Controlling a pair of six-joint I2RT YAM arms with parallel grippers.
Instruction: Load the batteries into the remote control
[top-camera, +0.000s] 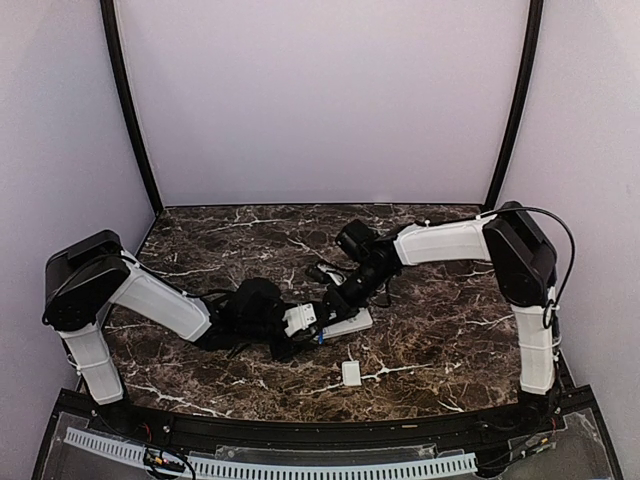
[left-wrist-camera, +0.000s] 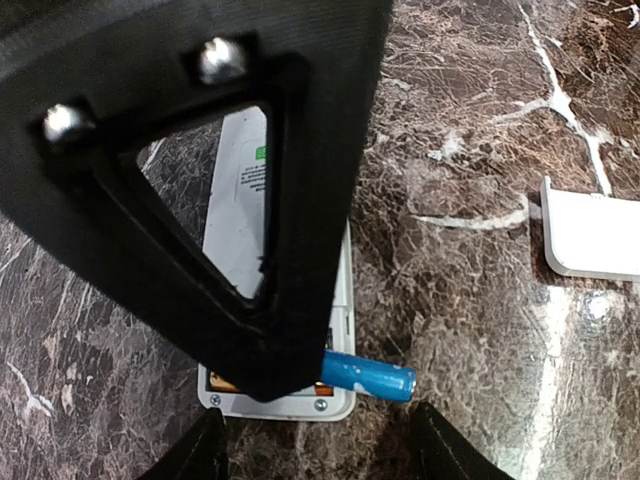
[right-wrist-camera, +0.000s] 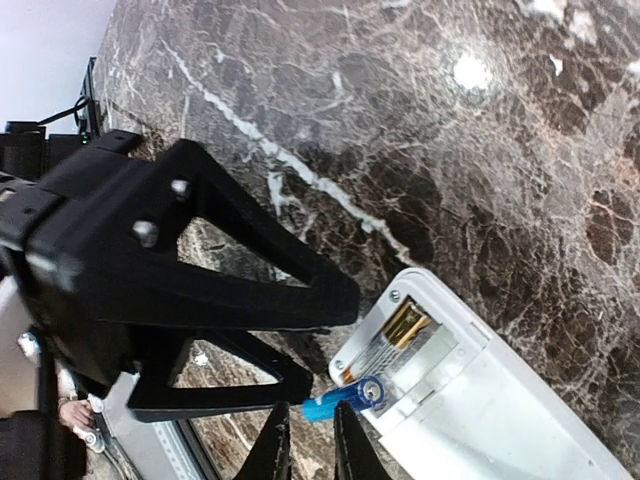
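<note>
The white remote control (right-wrist-camera: 530, 410) lies with its battery compartment uncovered, between both arms. A gold-and-silver battery (right-wrist-camera: 406, 326) sits in the compartment's outer slot. A blue battery lies slanted, one end over the compartment's side; in the left wrist view this blue battery (left-wrist-camera: 368, 376) sticks out past the remote's edge. My left gripper is open at the compartment end, nothing between its fingers. My right gripper has its fingertips apart right at the blue battery; whether they pinch it is unclear. A right finger hides much of the compartment in the left wrist view.
A small white cover (top-camera: 351, 373) rests on the dark marble table, in front of the remote. Bare table (top-camera: 450, 350) extends to the right. The two grippers are very close together over the remote's end.
</note>
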